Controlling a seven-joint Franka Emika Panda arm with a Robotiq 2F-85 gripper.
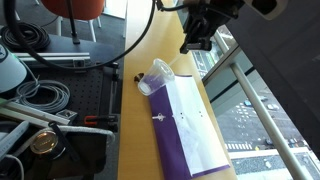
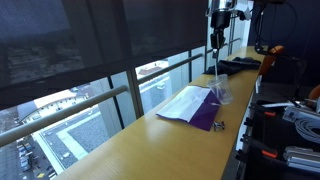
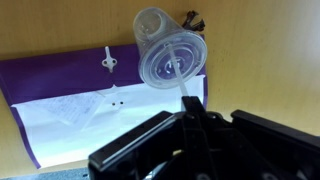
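The clear plastic cup has a round clear lid and a thin white straw. In the wrist view it leans, lid towards me, and the straw runs up to the tips of my gripper, which is shut on it. Exterior view 2 has the gripper above the cup, joined to it by the straw. In exterior view 1 the tilted cup is at the far end of a purple folder. Whether its base touches the table cannot be told.
White paper covers most of the folder. A small dark item lies beside the cup. A small white key-shaped piece rests on the purple folder. The long wooden table is bare towards its near end.
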